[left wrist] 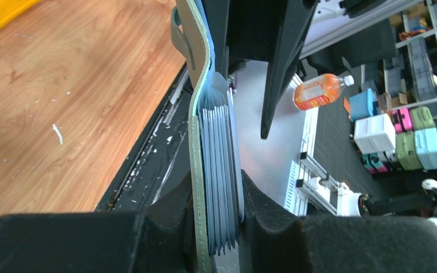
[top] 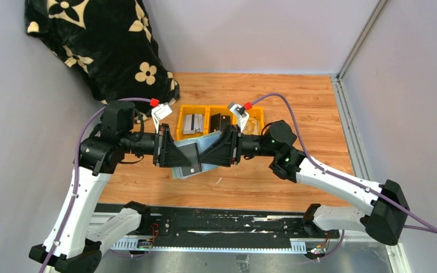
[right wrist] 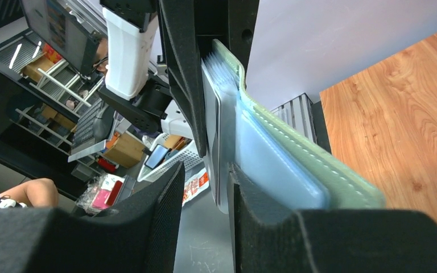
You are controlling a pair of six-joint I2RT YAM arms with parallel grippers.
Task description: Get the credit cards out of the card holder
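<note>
The card holder [left wrist: 199, 74], with a pale green cover and a stack of clear bluish sleeves [left wrist: 221, 176], hangs above the table between both arms. My left gripper is shut on its cover and sleeves. A dark grey card [top: 189, 154] faces up in the top view; a thin grey card [right wrist: 211, 136] stands edge-on at the holder's side in the right wrist view. My right gripper is open around that card's edge, one finger [right wrist: 250, 199] between it and the outer sleeves. Whether its fingers touch the card, I cannot tell.
Behind the grippers, a yellow tray [top: 206, 120] has loose cards [top: 193, 123] in its left compartment and dark items [top: 219, 121] in the middle. A black patterned cloth [top: 102, 45] lies at the back left. The table's right side [top: 307, 125] is clear.
</note>
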